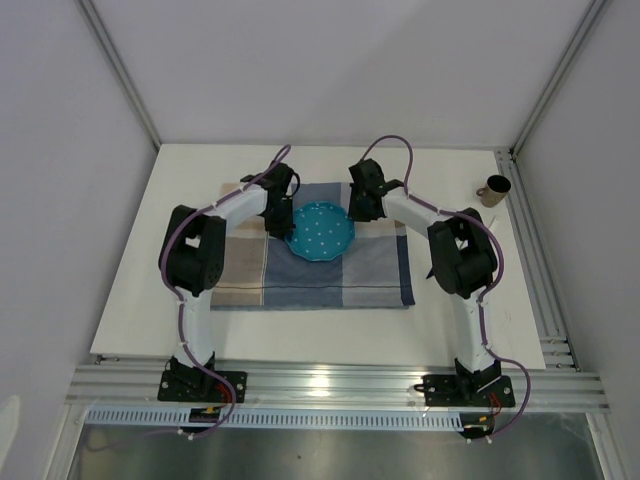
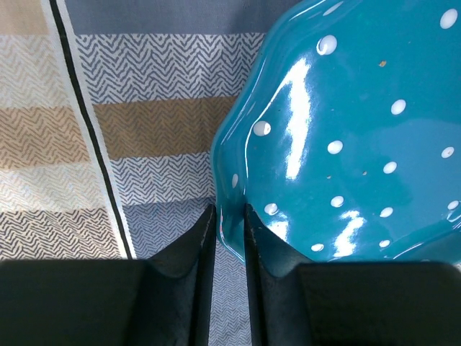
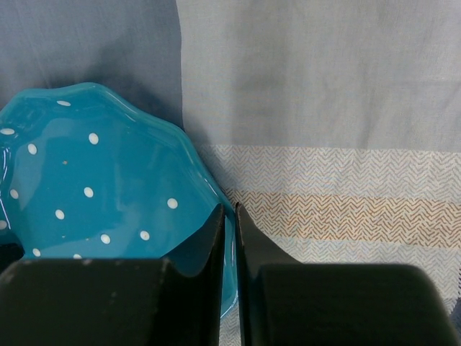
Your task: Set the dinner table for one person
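Note:
A teal dotted plate [image 1: 320, 232] lies on the striped cloth [image 1: 300, 285], near its middle. My left gripper [image 1: 284, 226] is at the plate's left rim; in the left wrist view its fingertips [image 2: 230, 215] straddle that rim, part open with the rim between them. My right gripper [image 1: 357, 212] is at the opposite rim, shut on the plate's edge, as the right wrist view [image 3: 230, 215] shows.
A brown mug [image 1: 494, 190] stands at the back right of the white table. Long slim items lie partly hidden beside the right arm. The table's left side and front strip are clear.

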